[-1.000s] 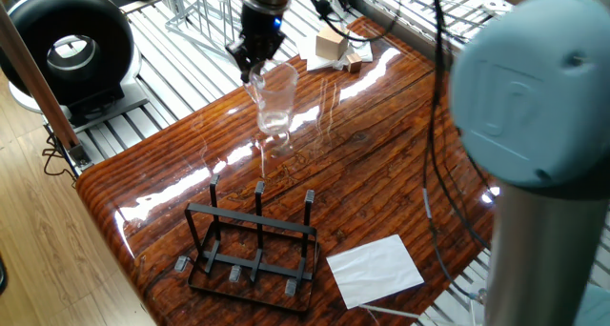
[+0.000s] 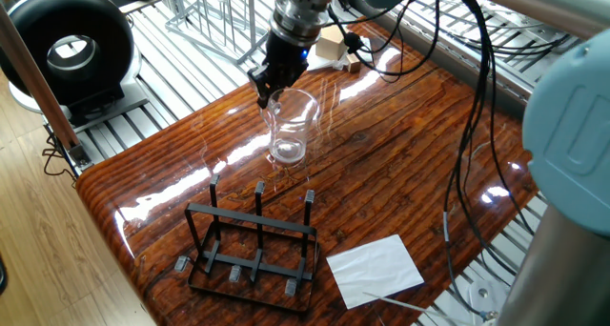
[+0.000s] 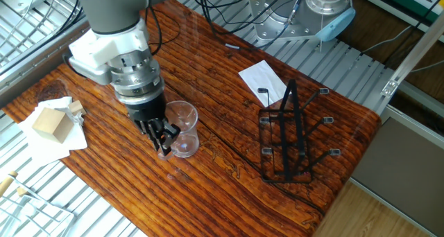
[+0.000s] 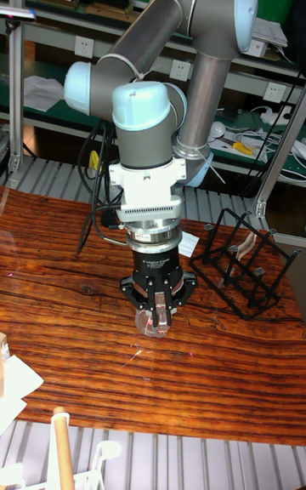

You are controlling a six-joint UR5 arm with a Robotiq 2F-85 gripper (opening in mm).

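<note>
A clear glass cup (image 2: pixel 294 128) is held by its side near the rim, with my gripper (image 2: pixel 264 99) shut on it. In the second exterior view the cup (image 3: pixel 186 141) shows beside the black fingers, mouth up. Whether its base touches the table is hard to tell. The third view has the gripper (image 4: pixel 161 319) pointing down, and it hides much of the glass (image 4: pixel 144 325). A black metal rack (image 2: pixel 250 215) with several upright prongs stands on the wooden table, apart from the cup.
A white sheet (image 2: pixel 376 271) lies beside the rack. Wooden blocks (image 3: pixel 54 125) rest on white paper at the table's edge. Black cables (image 2: pixel 471 126) hang beside the arm. Bare tabletop (image 2: pixel 381 164) separates cup and rack from the blocks.
The gripper and the glass cup have moved together to the right and nearer the rack in the first exterior view. The arm's blue joint has shifted right too. Rack and sheet are unmoved.
</note>
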